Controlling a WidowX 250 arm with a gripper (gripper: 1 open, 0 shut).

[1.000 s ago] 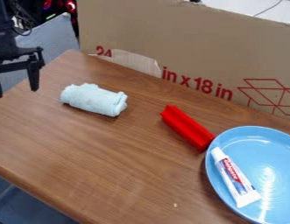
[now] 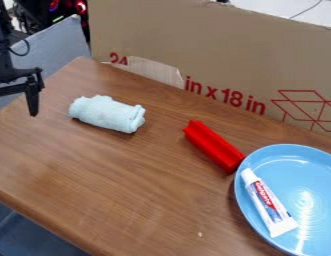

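My black gripper (image 2: 13, 109) hangs at the left edge of the view, over the table's left end, open and partly out of frame. To its right a rolled pale-blue cloth (image 2: 108, 113) lies on the wooden table (image 2: 128, 190). A red cylindrical item (image 2: 213, 146) lies diagonally right of the cloth. A blue plate (image 2: 315, 195) at the right holds a white toothpaste tube (image 2: 268, 202).
A cardboard sheet (image 2: 221, 55) stands along the back of the table. The middle and front of the table are clear. The table's front-left edge drops to a darker floor.
The gripper has shifted slightly left, partly out of view. The objects on the table have not moved.
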